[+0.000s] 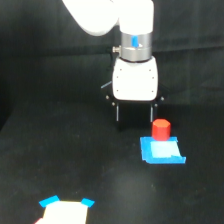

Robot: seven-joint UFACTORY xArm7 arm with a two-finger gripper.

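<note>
The white robot arm hangs from the top of the view, its black gripper [134, 113] open with nothing visible between the thin fingers, above the dark table. A red cylinder [161, 129] stands at the back edge of a blue-taped square with a light centre [164, 150], a little right of and below the gripper.
A second pale square [65, 213] with blue tape corners lies at the bottom left, partly out of view, with something small and reddish at its left. The rest of the dark table [70, 150] looks clear.
</note>
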